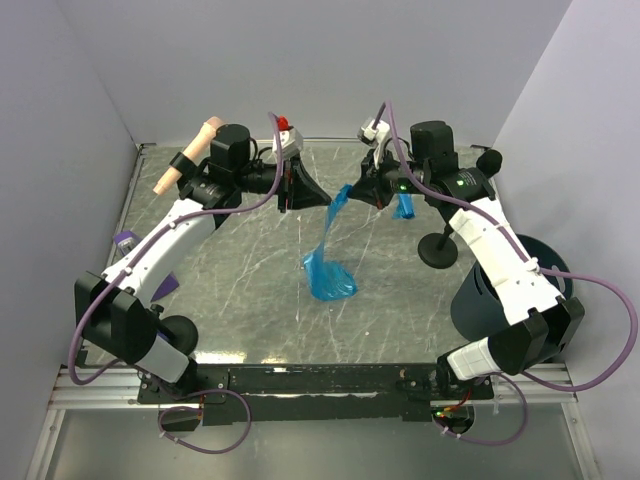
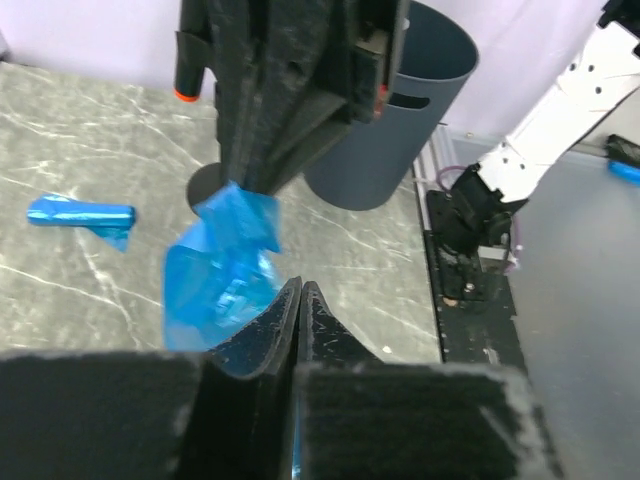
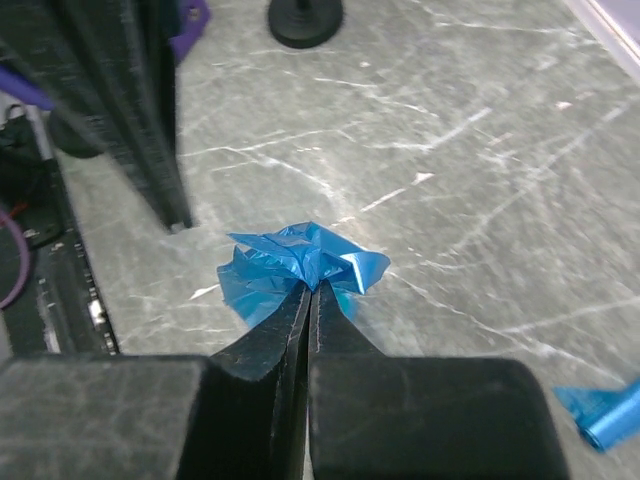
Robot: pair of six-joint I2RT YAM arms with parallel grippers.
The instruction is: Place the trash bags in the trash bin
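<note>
A blue trash bag [image 1: 328, 275] hangs in crumpled folds over the middle of the table. My right gripper [image 1: 352, 192] is shut on its upper end; the right wrist view shows the plastic [image 3: 305, 255] pinched at the fingertips. Left of the bag, my left gripper [image 1: 308, 203] has its fingers nearly together, with no bag between them. A second, rolled blue bag [image 2: 85, 213] lies on the table. The dark grey trash bin [image 2: 365, 160] stands at the right, partly under the right arm in the top view.
A round black stand base [image 1: 438, 250] is on the table near the bin. Purple objects [image 1: 160, 285] lie at the left edge beside another black base [image 1: 180, 333]. The marble tabletop [image 1: 250, 290] is clear around the hanging bag.
</note>
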